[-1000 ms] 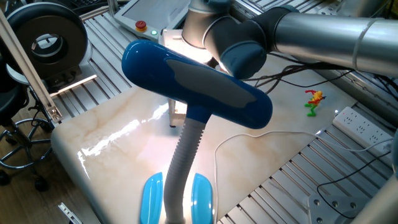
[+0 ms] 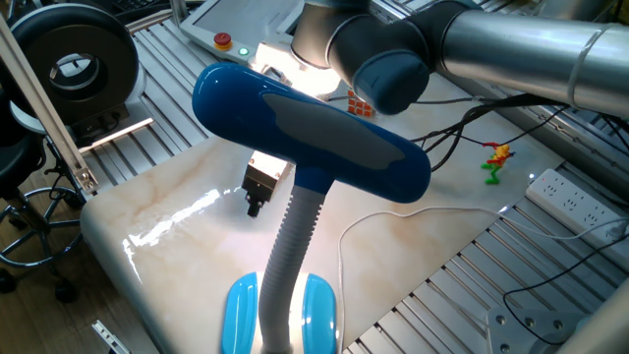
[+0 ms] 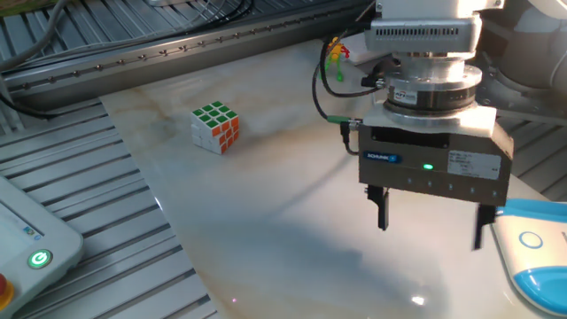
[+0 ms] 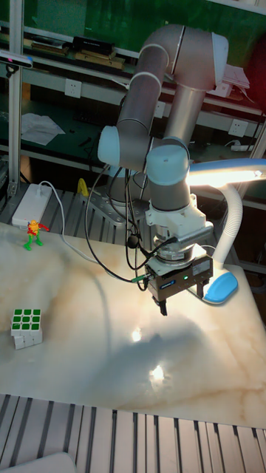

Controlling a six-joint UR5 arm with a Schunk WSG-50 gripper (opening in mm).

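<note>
My gripper point(image 3: 431, 228) hangs over the tabletop with its two black fingers spread wide and only air between them. In exterior view 3 the gripper point(image 4: 181, 304) is near the lamp's base, well to the right of the cube. A Rubik's cube point(image 3: 215, 127) with a green top and orange and white sides sits on the table, apart from the gripper; its upper layer looks turned against the rest. Exterior view 1 shows only a part of the cube point(image 2: 361, 104) behind the lamp head. There the lamp also hides most of the gripper, leaving one finger point(image 2: 254, 208) in sight.
A blue and white desk lamp point(image 2: 310, 133) stands close to the gripper. A small colourful figure point(image 4: 33, 233) stands at the table's far side, near a white power strip point(image 2: 575, 208). Cables hang from the wrist. The table's middle point(image 4: 102, 339) is clear.
The gripper end has swung a little leftward in exterior view 1, and more of its finger shows beneath the lamp. The cube has come into sight beside the arm.
</note>
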